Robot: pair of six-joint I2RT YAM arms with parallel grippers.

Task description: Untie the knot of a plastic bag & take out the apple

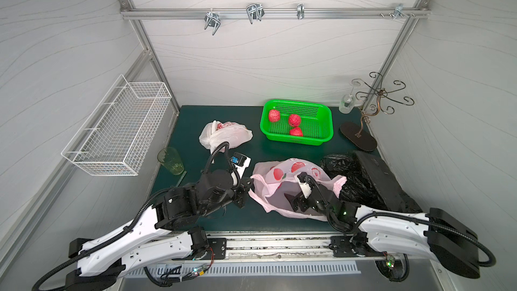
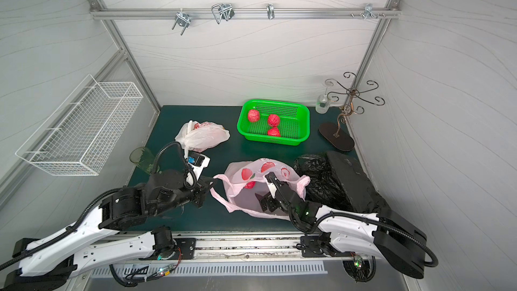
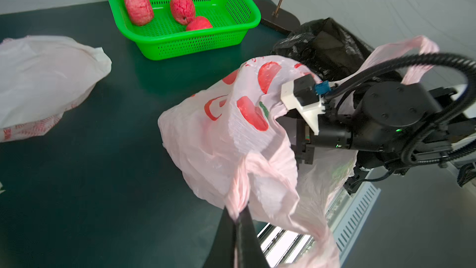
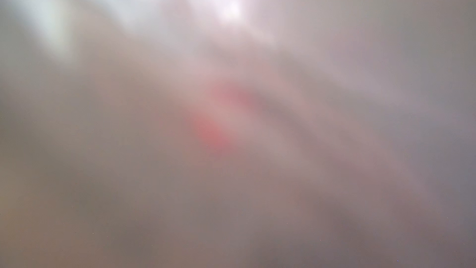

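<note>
A pink bag with red fruit prints [image 1: 290,169] lies opened at front centre. My left gripper is shut on its pink handle, which is pulled out leftward. My right gripper [image 1: 296,202] is down inside the bag mouth; its fingers are hidden, and the right wrist view shows only blurred pink-grey plastic. In the top right view a red apple [image 2: 250,184] shows inside the bag. Three red apples sit in the green basket [image 1: 323,137]. A tied white bag [image 1: 226,137] lies at back left.
A black bag [image 1: 347,177] lies to the right. A metal stand [image 1: 358,137] and bottle [image 1: 346,105] stand at back right. A green glass [image 1: 171,161] is at the left edge. A white wire basket [image 1: 118,129] hangs on the left wall.
</note>
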